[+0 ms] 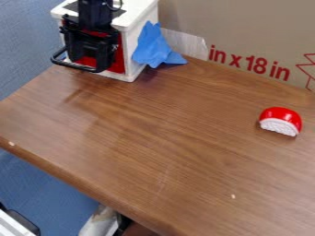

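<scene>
My black gripper (88, 51) is at the upper left, in front of a white box (138, 20) with a red front, over the table's back-left corner. Whether its fingers are open or shut cannot be made out. A red and white brush-like object (281, 121) lies on the right of the wooden table (147, 147).
A crumpled blue cloth (157, 48) hangs at the right side of the white box. A cardboard sheet (246, 32) stands along the back. The middle of the table is clear. The near left edge drops to a blue surface (37, 184).
</scene>
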